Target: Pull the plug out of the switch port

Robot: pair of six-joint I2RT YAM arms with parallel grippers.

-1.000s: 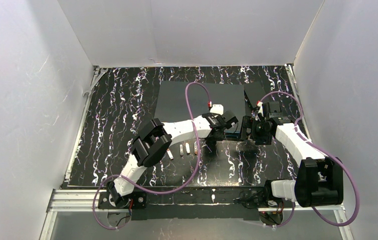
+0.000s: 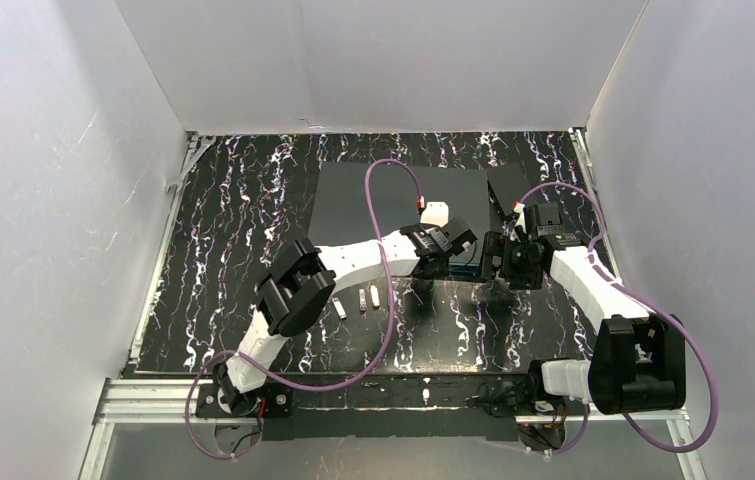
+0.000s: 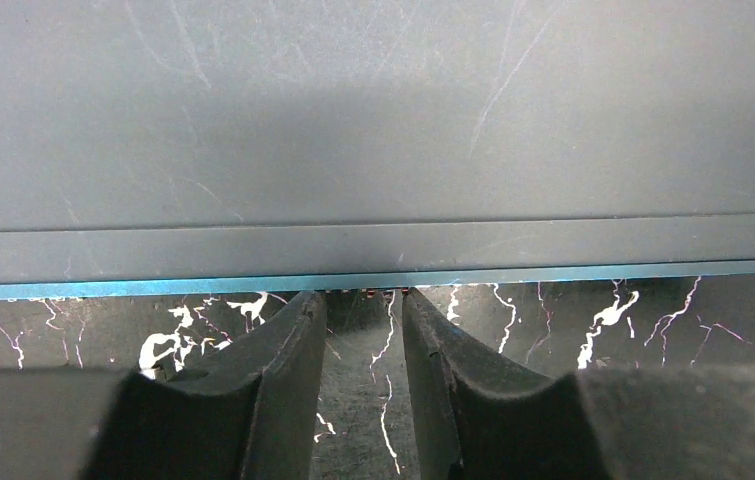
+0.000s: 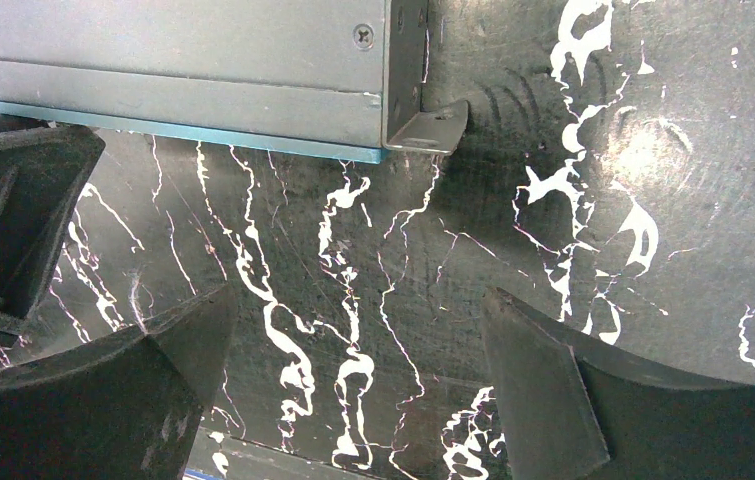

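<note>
The switch, a flat grey metal box (image 3: 383,150) with a blue front edge, crosses the upper part of the left wrist view. My left gripper is at that front edge, its two black fingers (image 3: 288,360) apart with dark table showing between them. Small reddish specks show under the edge between the fingertips; no plug can be made out. In the right wrist view my right gripper stands wide open and empty, in front of the switch's right end (image 4: 283,120). Part of the left gripper enters that view from the left. The port face is hidden from above.
Several small pale pieces (image 2: 362,299) lie on the black marbled table (image 2: 233,220) left of the left gripper. A metal bracket (image 4: 433,130) juts from the switch's right end. Purple cables (image 2: 390,300) loop over both arms. The table's left side is otherwise clear.
My left arm has shifted slightly toward the back of the table, and its purple cable has swung a little left. The right arm and the switch look unmoved.
</note>
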